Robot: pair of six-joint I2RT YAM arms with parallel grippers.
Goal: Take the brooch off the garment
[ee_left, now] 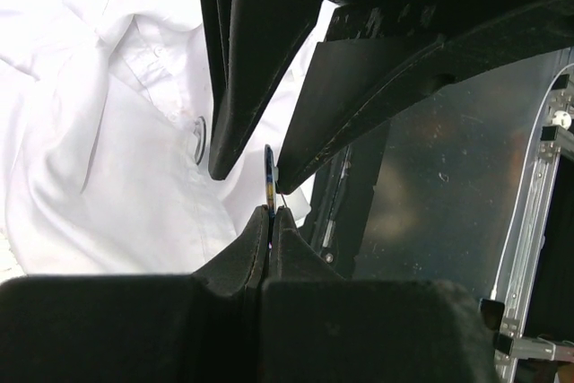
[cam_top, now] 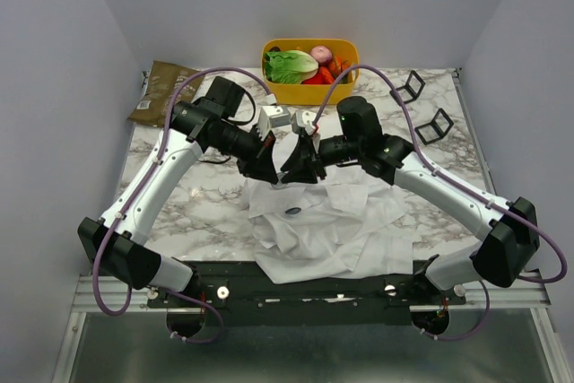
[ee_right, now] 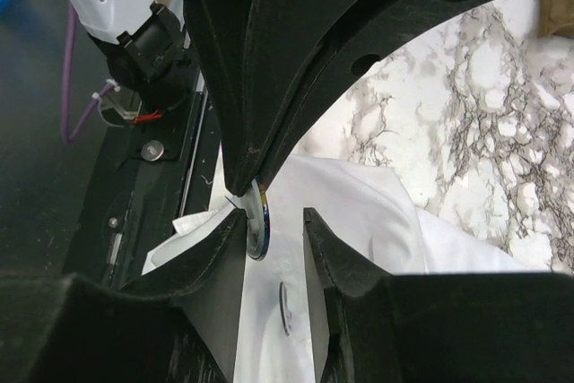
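Note:
My left gripper is shut on a thin round brooch (ee_left: 269, 172), seen edge-on, with a fine pin wire beside it. In the right wrist view the brooch (ee_right: 258, 223) hangs from the left gripper's tips, close to the left-hand finger (ee_right: 235, 248) of my right gripper. The right gripper is part open, its fingers on either side of the brooch, not closed on it. Below lies the rumpled white garment (cam_top: 314, 230). A second oval disc (cam_top: 293, 211) rests on the cloth. Contact between the held brooch and the fabric is not visible.
Both arms meet closely above the garment, leaving little room between them. A yellow bin (cam_top: 309, 94) of vegetables stands at the back. A brown packet (cam_top: 163, 93) lies back left, with black frames (cam_top: 436, 126) on the right. Bare marble shows at both sides.

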